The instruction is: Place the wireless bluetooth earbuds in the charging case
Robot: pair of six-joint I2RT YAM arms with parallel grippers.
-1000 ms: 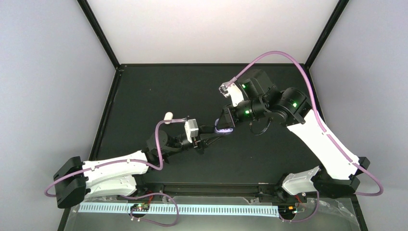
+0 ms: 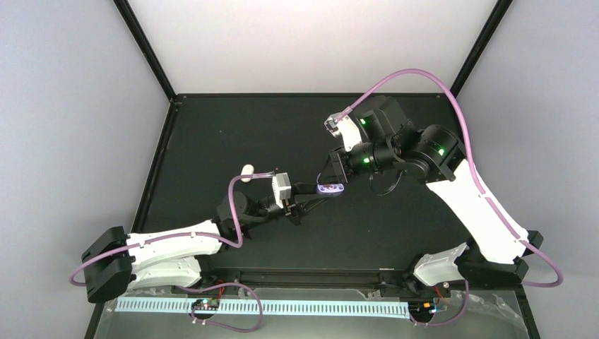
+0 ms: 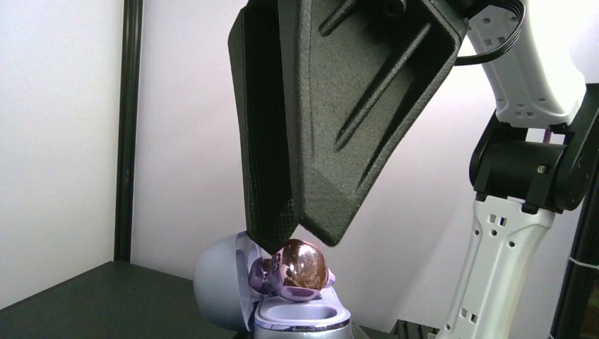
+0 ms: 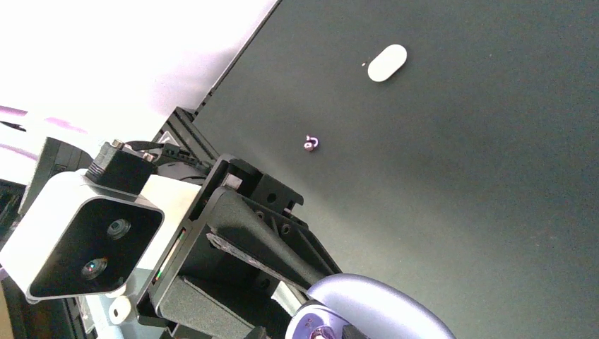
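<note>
My left gripper is shut on the lilac charging case, lid open, in the middle of the workspace. In the left wrist view a shiny pink earbud sits at the top of the case, in front of the lid. My right gripper hangs just above that earbud, its two fingers slightly apart, with nothing clearly between them. A second small earbud lies on the black mat in the right wrist view.
A white oblong object lies on the mat left of centre. The back of the mat is clear. Both arms take up the left, middle and right.
My right arm has shifted slightly up and right in the top view, uncovering more of the case. The left gripper and case look nearly still.
</note>
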